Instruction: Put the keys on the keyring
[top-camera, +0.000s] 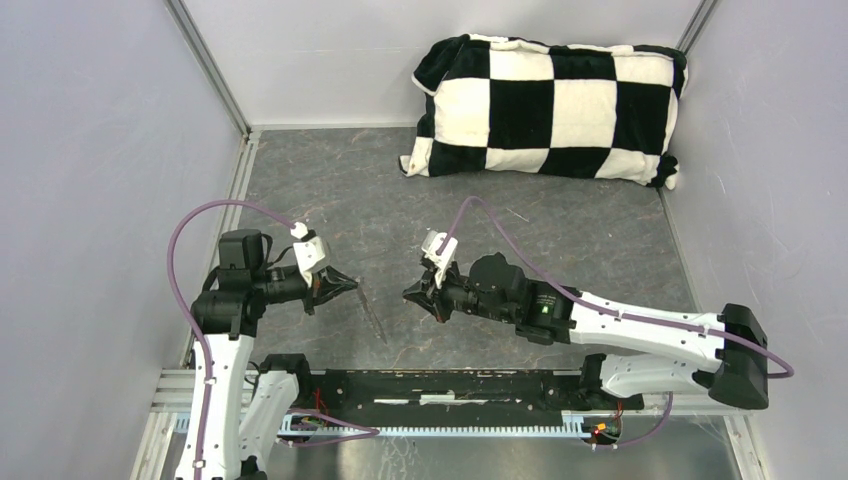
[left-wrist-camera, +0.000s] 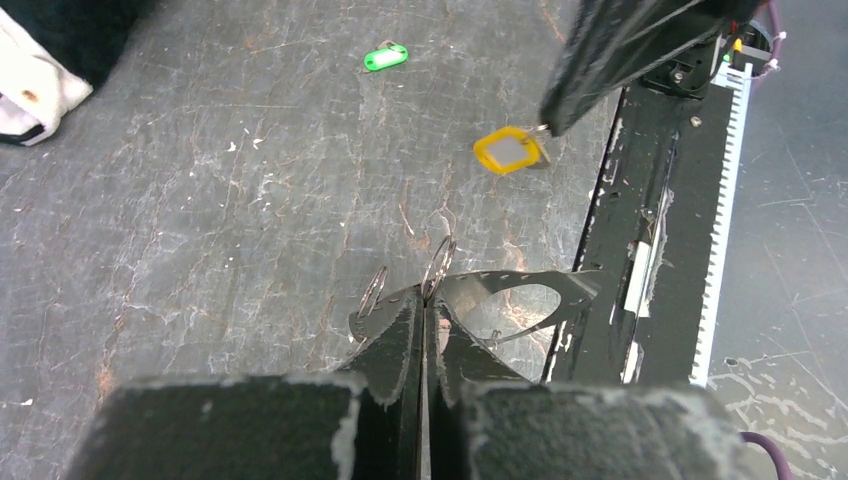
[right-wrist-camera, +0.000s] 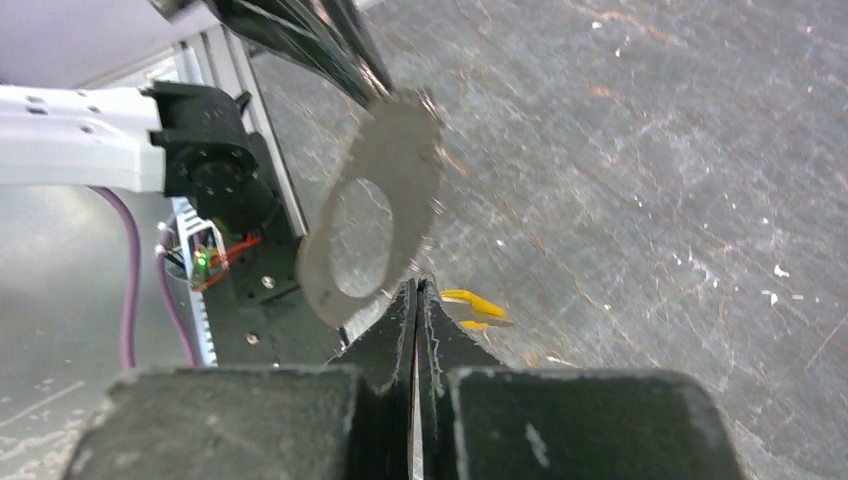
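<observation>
My left gripper (top-camera: 357, 284) is shut on a wire ring (left-wrist-camera: 438, 268) of the grey metal keyring plate (left-wrist-camera: 470, 290). The plate has an oval hole and carries a second ring; in the right wrist view the plate (right-wrist-camera: 400, 150) hangs tilted. Facing it across a small gap, my right gripper (top-camera: 405, 296) is shut on the small ring of a yellow key tag (left-wrist-camera: 506, 151), which dangles with a dull key (left-wrist-camera: 544, 153) behind it. From above, the yellow tag is hidden. A green key tag (left-wrist-camera: 386, 57) lies apart on the tabletop.
A checkered cushion (top-camera: 550, 110) lies against the back wall. Along the front edge runs a dark rail (top-camera: 440, 390) with a white toothed strip (top-camera: 450, 431). The grey tabletop (top-camera: 330, 170) is clear towards the back left.
</observation>
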